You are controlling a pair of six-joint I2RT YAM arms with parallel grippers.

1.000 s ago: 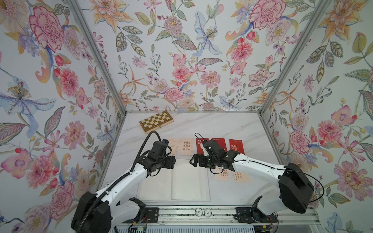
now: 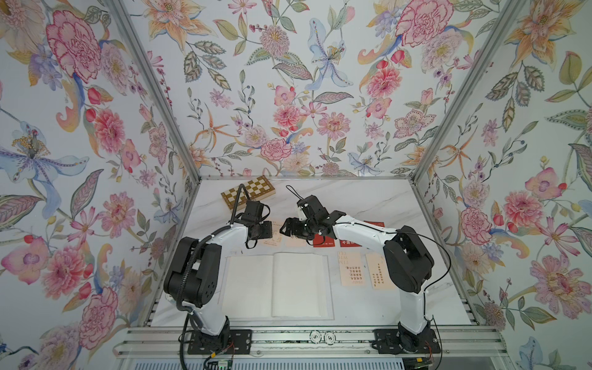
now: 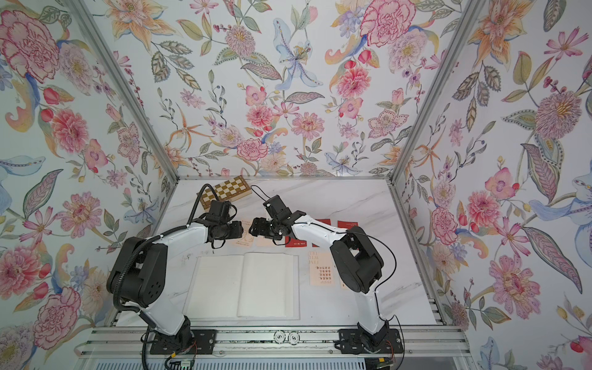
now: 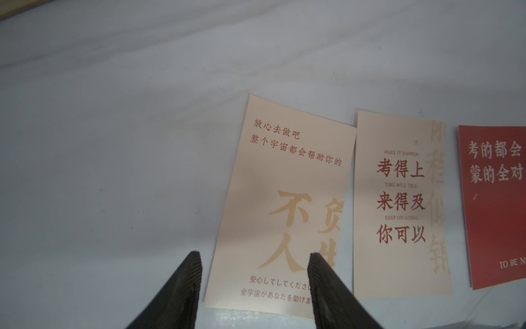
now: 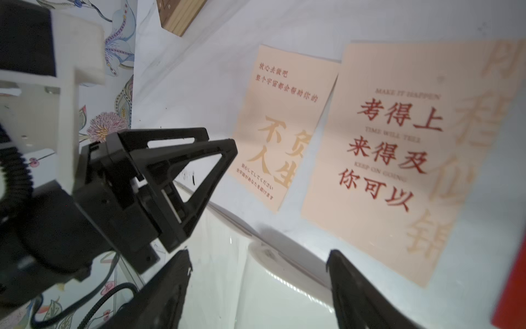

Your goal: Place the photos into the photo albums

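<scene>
An open album with blank pages lies at the front middle. Behind it, the leftmost beige photo card, a second beige card and a red card lie flat in a row. My left gripper hangs open over the leftmost card, nothing between its fingers. My right gripper is open and empty, right of the left one, over the row near the album's back edge; the second card shows beyond its fingers in the right wrist view.
A checkered wooden board lies at the back left. More beige cards lie right of the album, below further red cards. The back middle and back right of the table are clear.
Both arms have moved back, away from the front edge, from over the album to over the card row; the right gripper has also shifted left.
</scene>
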